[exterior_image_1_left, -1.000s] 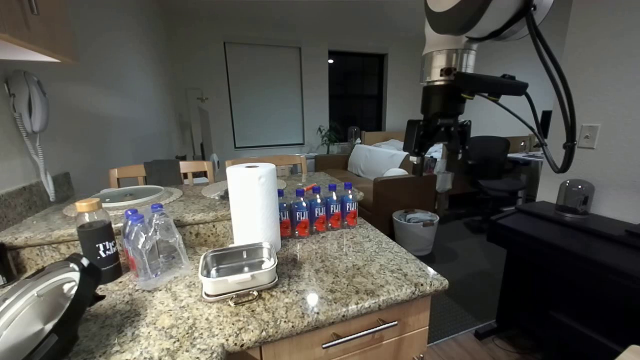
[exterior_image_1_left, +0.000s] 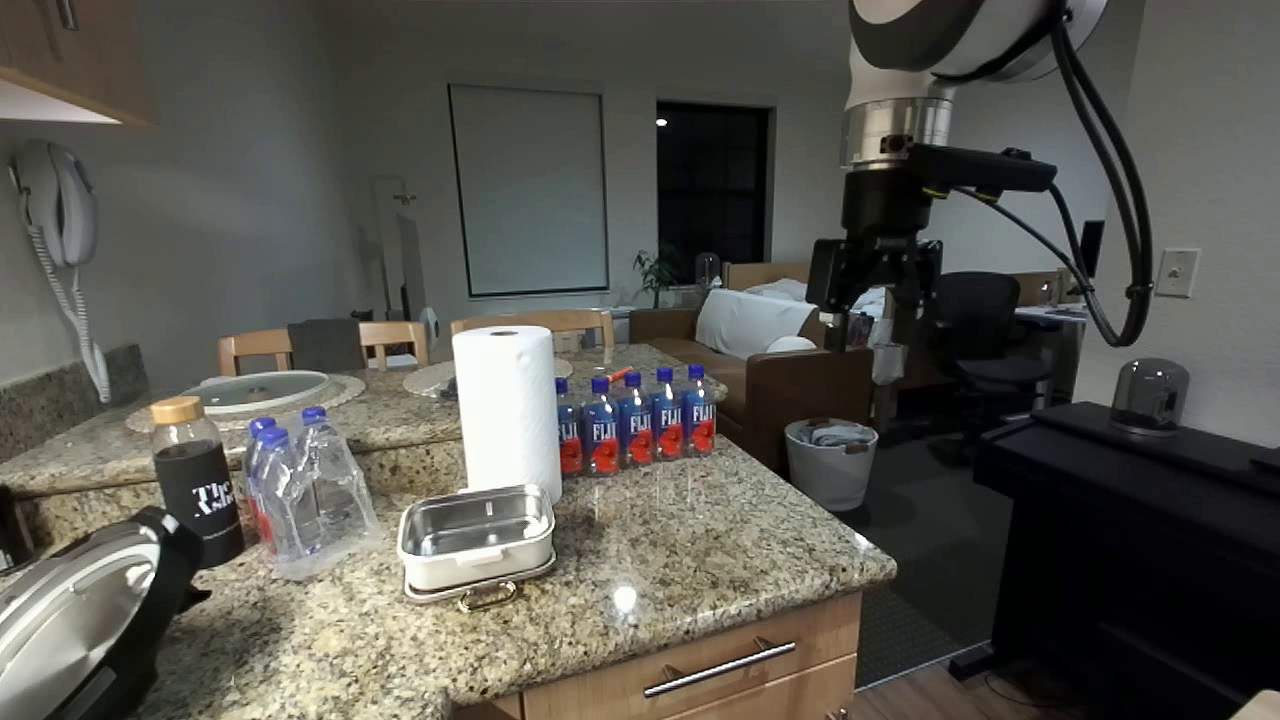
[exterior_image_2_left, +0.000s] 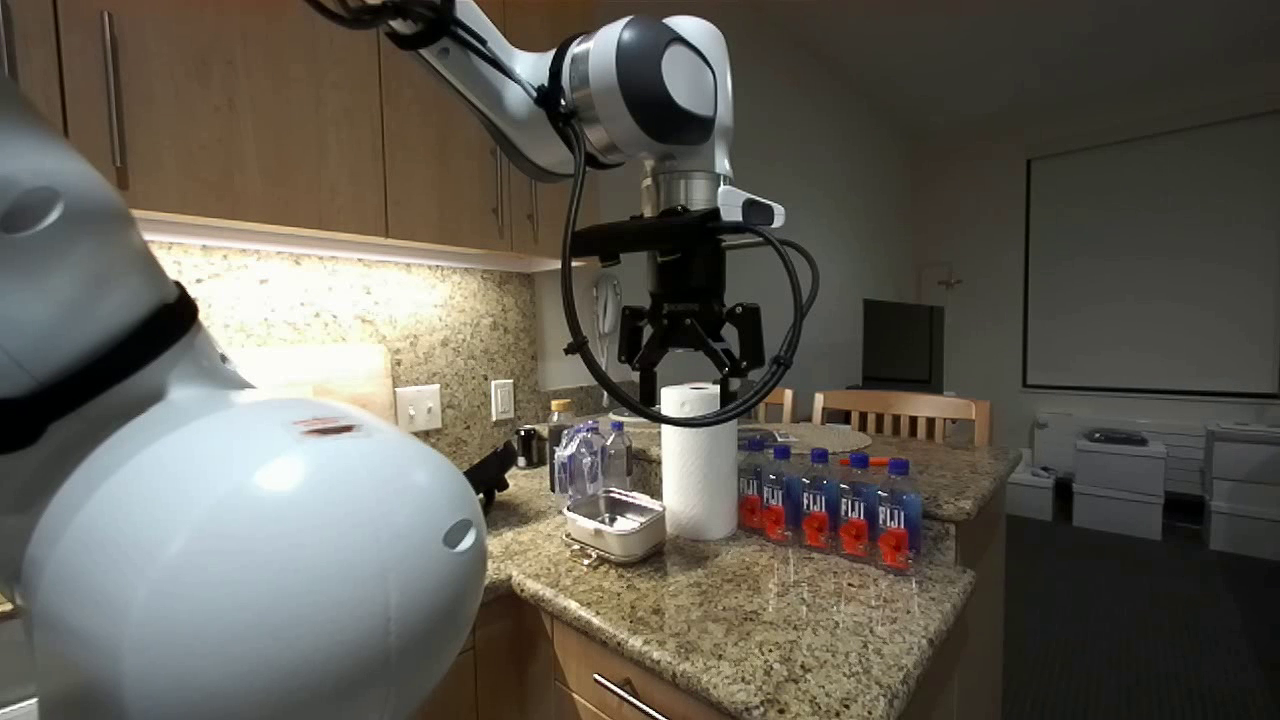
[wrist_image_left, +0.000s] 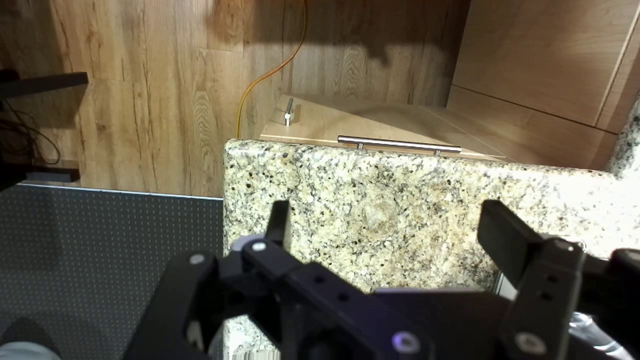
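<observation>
High above the granite counter (exterior_image_1_left: 720, 552) hangs my gripper, pointing down. Its two black fingers stand wide apart in the wrist view, with only bare stone visible below the gap. On the counter, a white-sided steel container (exterior_image_1_left: 477, 546) sits open on what looks like its lid; no contents show. Right behind it stands a paper towel roll (exterior_image_1_left: 509, 414). A row of several Fiji water bottles (exterior_image_2_left: 817, 504) is lined up beside the roll, upright, with blue caps. None of these touches my gripper.
Plastic-wrapped bottles (exterior_image_1_left: 306, 492) and a dark bottle with a wooden cap (exterior_image_1_left: 198, 486) stand at the counter's left. Nearer lies a black and silver appliance (exterior_image_1_left: 90, 612). The front right counter is clear, and a drawer handle (wrist_image_left: 399, 144) juts out below its edge.
</observation>
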